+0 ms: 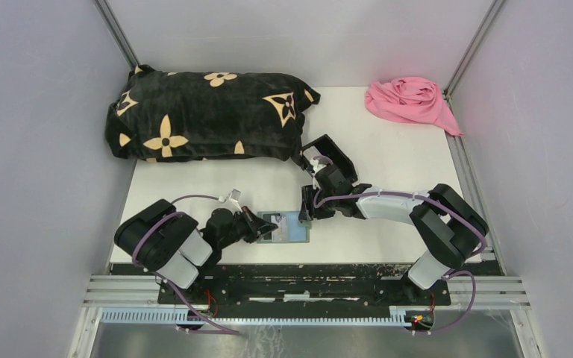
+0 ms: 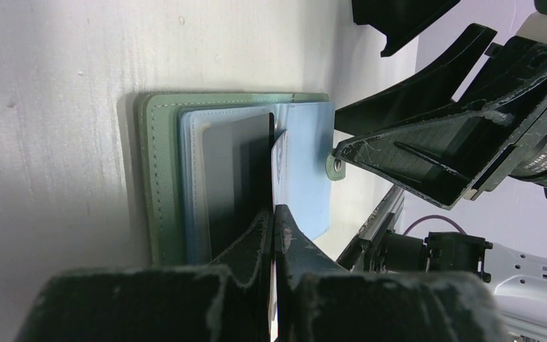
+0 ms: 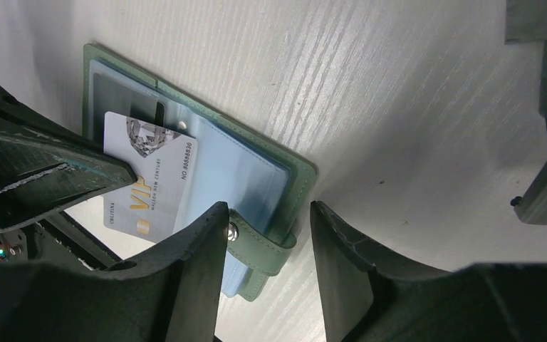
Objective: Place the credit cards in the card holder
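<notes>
The card holder [image 1: 296,230] lies open on the table, green outside with blue and dark clear sleeves inside. A white VIP card [image 3: 149,185] is over its sleeves. In the left wrist view that card [image 2: 280,171] stands edge-on along a sleeve, with my left gripper shut on it. My right gripper is open above the holder's strap end, nothing seen held between its fingers.
A black box [image 1: 336,153] sits behind the right arm. A dark patterned cushion [image 1: 194,112] lies at the back left and pink cloth [image 1: 410,101] at the back right. The table's left middle is clear.
</notes>
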